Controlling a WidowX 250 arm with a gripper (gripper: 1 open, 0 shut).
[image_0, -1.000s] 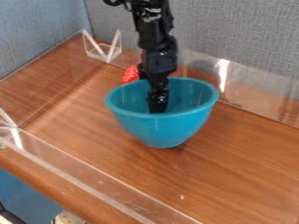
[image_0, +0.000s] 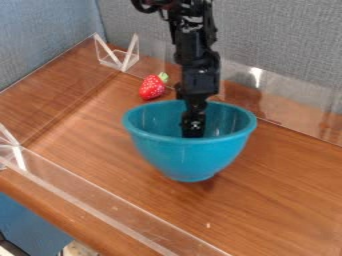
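A turquoise bowl (image_0: 187, 155) stands upright near the middle of the wooden surface. My black gripper (image_0: 194, 120) reaches down from above into the bowl, its lower end partly hidden by the near rim, so whether it is open or shut does not show. A red strawberry (image_0: 152, 87) with a green top lies behind the bowl to the left.
Clear plastic walls edge the wooden surface (image_0: 274, 200), with a clear bracket (image_0: 116, 62) at the back left corner. Free wood lies to the left and right of the bowl. A grey padded wall stands behind.
Over the last second the gripper has shifted a little to the right within the bowl, and the bowl sits slightly further right. More of the strawberry now shows.
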